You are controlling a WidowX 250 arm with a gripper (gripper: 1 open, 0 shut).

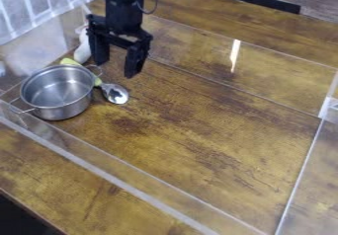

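Note:
My black gripper (119, 45) is open, held above the back left of the wooden surface, with nothing visible between its fingers. Below and left of it a steel pot (55, 93) stands at the left. A spoon with a silver head (114, 94) and a yellow handle lies just right of the pot, partly under the gripper in this view. A white object (82, 49) is partly hidden behind the gripper.
Clear plastic walls border the wooden work area (211, 130) on the sides. Its middle and right are free. A white railing is at the top left.

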